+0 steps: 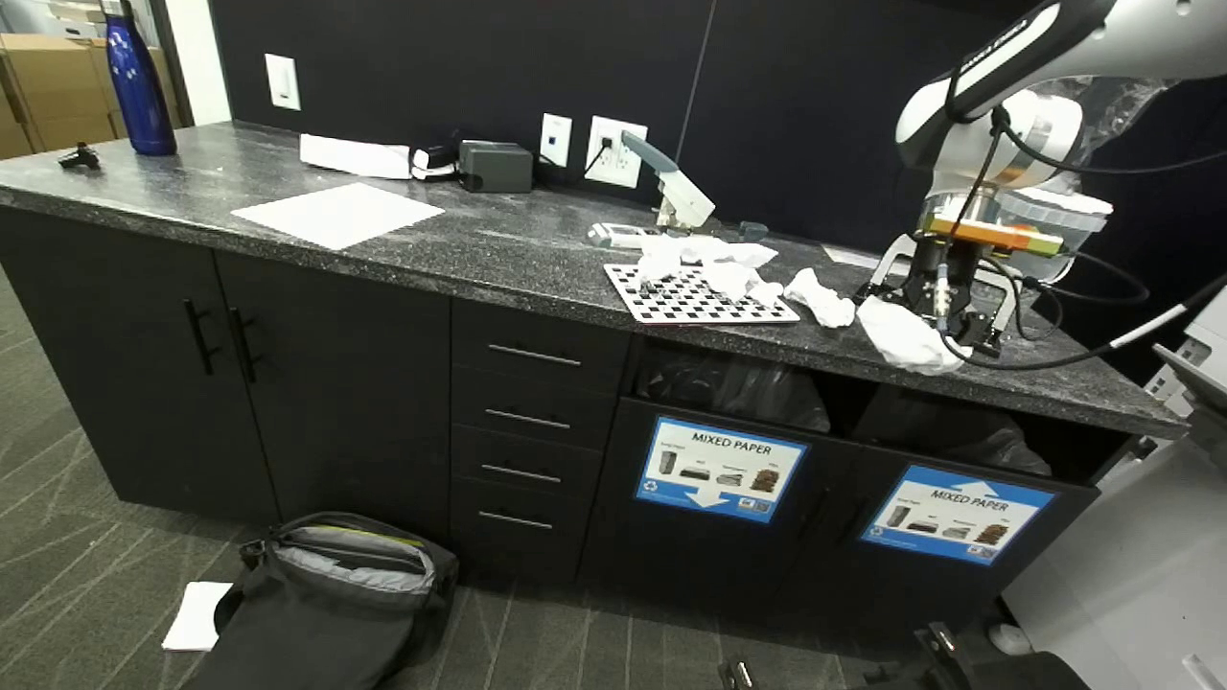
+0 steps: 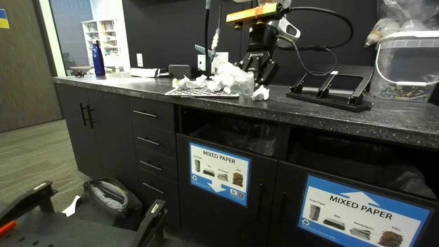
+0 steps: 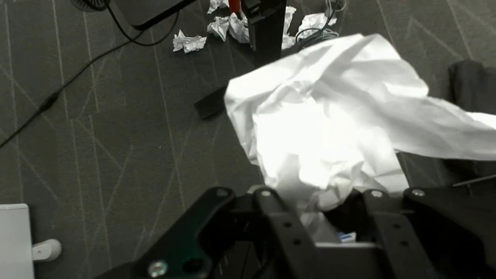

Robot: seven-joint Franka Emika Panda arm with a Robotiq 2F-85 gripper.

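My gripper is shut on a crumpled sheet of white paper (image 3: 325, 111), which spreads out past the fingertips in the wrist view. Dark carpet lies beneath it there. In exterior view 1 the held paper (image 1: 909, 335) overlaps the counter's front edge, with the gripper (image 1: 934, 309) just behind. Exterior view 2 shows the gripper (image 2: 257, 74) above the counter, its paper (image 2: 238, 80) partly covering other crumpled pieces. A loose paper ball (image 1: 820, 299) rests on the counter, and several more pieces (image 1: 736, 276) lie on a white perforated board (image 1: 679, 303).
Below the counter are two open bin slots (image 1: 736, 385) (image 1: 955, 435) above mixed paper signs. A black stand (image 2: 329, 96) and a clear bucket (image 2: 405, 78) occupy the counter's right side. Crumpled papers (image 3: 188, 42) lie on the floor. A flat sheet (image 1: 339, 214) sits farther left.
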